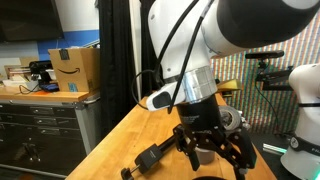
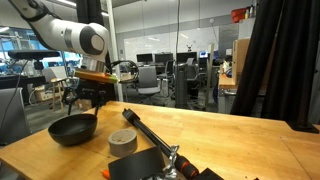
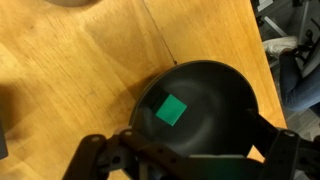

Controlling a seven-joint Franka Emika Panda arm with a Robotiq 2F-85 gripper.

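Observation:
My gripper (image 1: 214, 167) stands open above the black bowl, its fingers spread wide with nothing between them. In the wrist view, a green block (image 3: 171, 110) shows against the inside of the black bowl (image 3: 222, 88), towards its left side. The second exterior view has the bowl (image 2: 72, 131) at the table's left, with the gripper (image 2: 84, 106) just over it. From that side the block is hidden by the bowl's wall.
A roll of greyish-tan tape lies right of the bowl. Behind it lies a long black bar (image 2: 150, 135), and a dark flat box (image 2: 137, 164) is nearer. Dark items clutter the front edge; the table's right half (image 2: 235, 135) is bare.

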